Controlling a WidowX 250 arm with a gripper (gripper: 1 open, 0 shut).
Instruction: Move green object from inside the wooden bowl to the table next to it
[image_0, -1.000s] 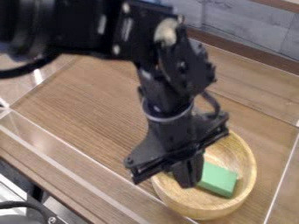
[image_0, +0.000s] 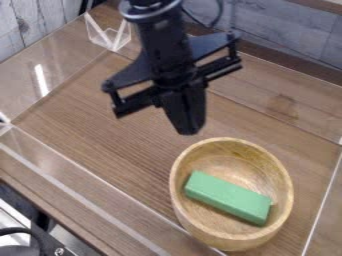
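Note:
The green block (image_0: 229, 197) lies flat and slantwise inside the round wooden bowl (image_0: 277, 170), close to the bowl's near side. No part of the arm covers it in the camera view. My dark gripper (image_0: 186, 124) hangs above the table, up and to the left of the bowl in the picture, clear of the green block. Its dark body hides the inner sides of the fingers, so I cannot make out whether they stand apart or together. Nothing green shows at its tip.
Bare wooden table (image_0: 100, 145) lies left of the bowl, with more free surface behind it. A clear plastic-looking piece (image_0: 110, 36) stands at the back left. Dark cables (image_0: 30, 232) run along the lower left edge.
My arm has risen and swung away from the bowl, towards the upper left of the picture. The green block, partly covered before, is now fully visible and lies in the same place.

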